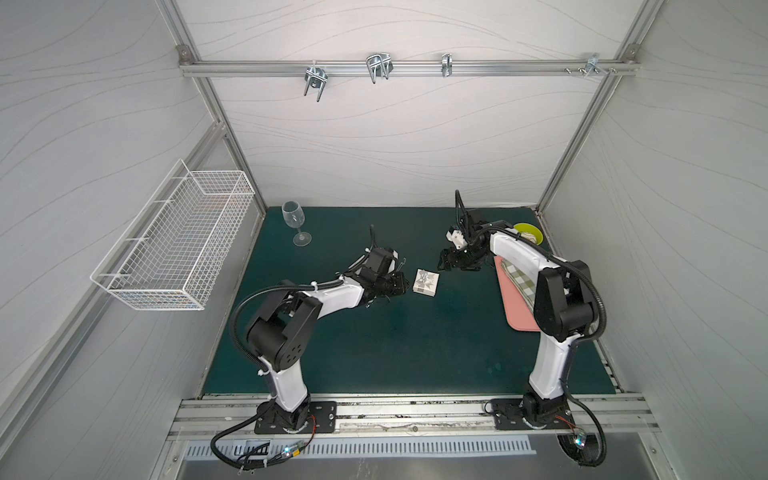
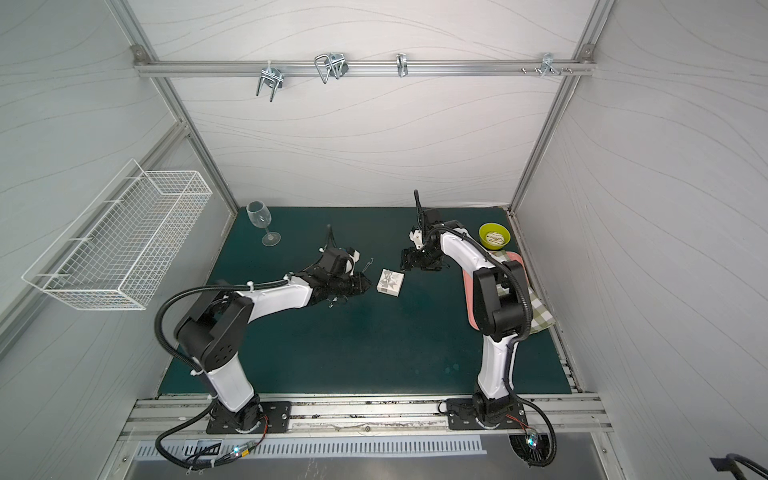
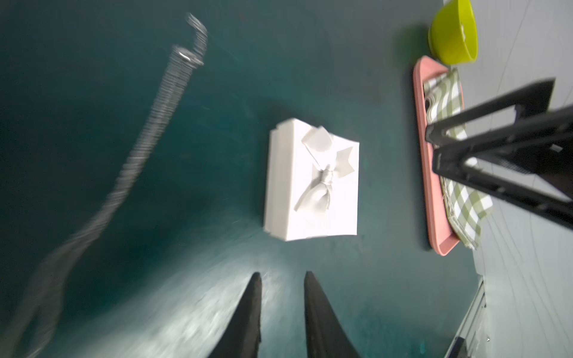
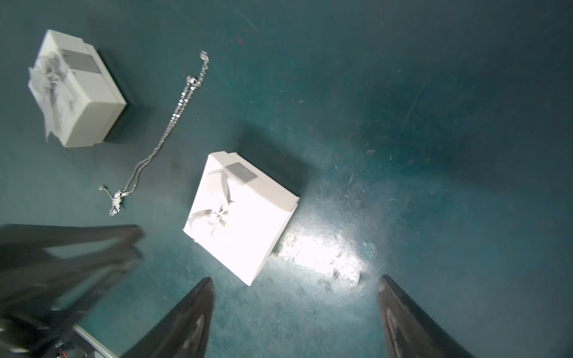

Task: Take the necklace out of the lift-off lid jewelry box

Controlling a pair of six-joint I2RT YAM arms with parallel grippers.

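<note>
A white jewelry box with a bow stands mid-table between my grippers. A silver necklace lies outside it; in the right wrist view a second white bow-topped box sits beyond the necklace. My left gripper hovers just left of the middle box, part open, with nothing visible between its fingers. My right gripper is above and right of that box, open, fingers empty.
A wine glass stands back left. A pink tray with a checked cloth and a lime bowl are at the right. A wire basket hangs on the left wall. The front table is clear.
</note>
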